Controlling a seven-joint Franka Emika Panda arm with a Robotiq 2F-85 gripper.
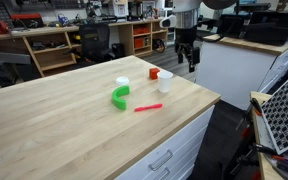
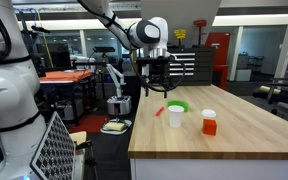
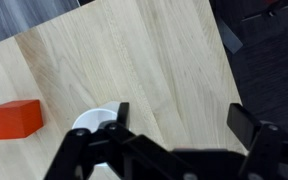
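Note:
My gripper (image 1: 179,66) hangs above the right end of the wooden table, its fingers wide apart and empty. In the wrist view, a white cup (image 3: 90,120) stands by the left finger, partly covered by it. A red-orange block (image 3: 14,119) lies farther left, beside the cup. Exterior view 1 has a green curved piece (image 1: 120,97) and a thin red stick-like object (image 1: 148,108) on the tabletop, both apart from the gripper. Another white round object (image 2: 208,113) sits behind the block in exterior view 2.
Bare wood covers most of the table (image 1: 54,125), especially to the left in exterior view 1. Its edge drops to white drawers (image 1: 169,160). A dark laptop-like device (image 1: 282,118) stands off the table at right.

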